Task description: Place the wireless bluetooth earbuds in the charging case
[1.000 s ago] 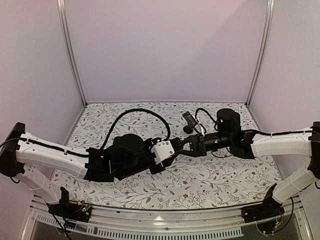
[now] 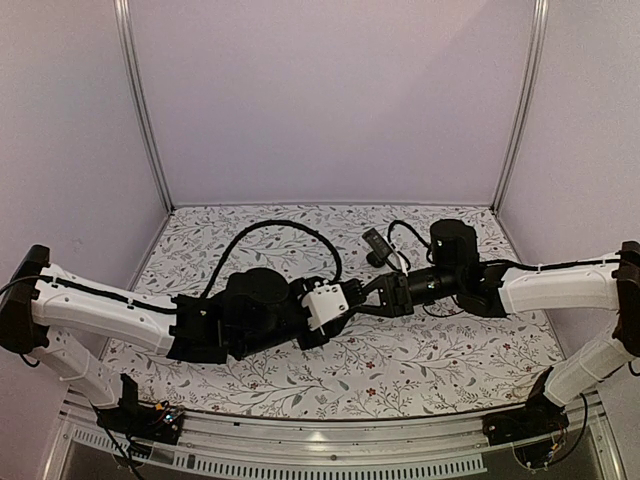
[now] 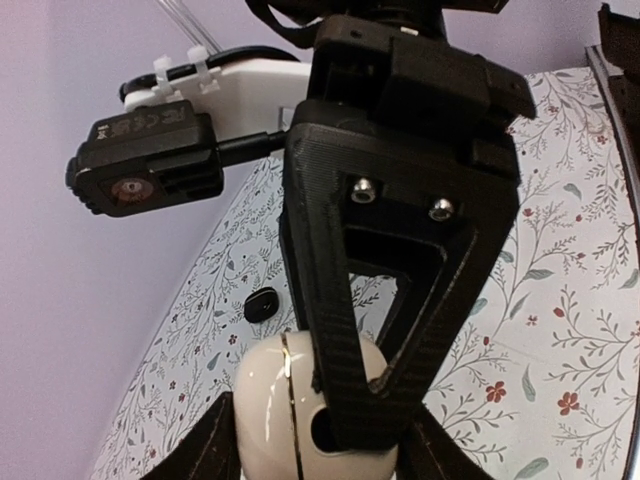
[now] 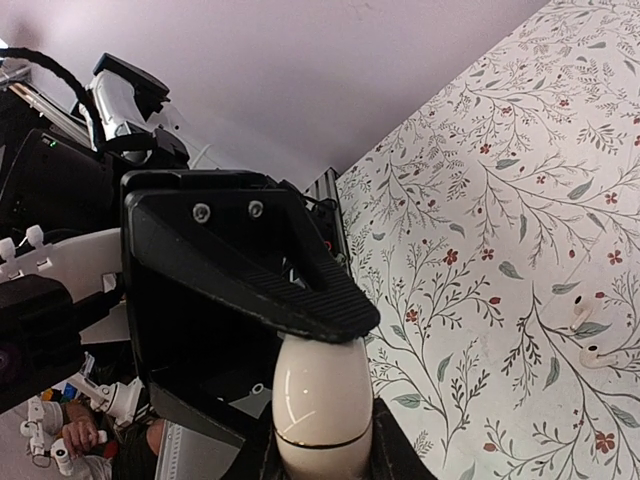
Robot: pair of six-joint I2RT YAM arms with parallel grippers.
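Observation:
My two grippers meet over the middle of the table, both shut on the white charging case (image 3: 265, 400), which has a thin seam around it and looks closed. The left gripper (image 2: 345, 300) holds it from one side; its fingers (image 3: 215, 450) show at the bottom of the left wrist view. The right gripper (image 2: 368, 298) grips it from the other side, its black finger (image 3: 330, 300) pressed over the case. In the right wrist view the case (image 4: 320, 400) is upright between the fingers. Two white earbuds (image 4: 585, 335) lie on the floral mat at the right of that view.
A small black object (image 3: 260, 305) lies on the mat farther back. The floral tabletop (image 2: 420, 370) is otherwise clear in front, with pale walls at the back and sides and a metal rail along the front edge.
My right arm has shifted very slightly downward in the top view over the last second; the left arm looks unchanged, and both still hold the case.

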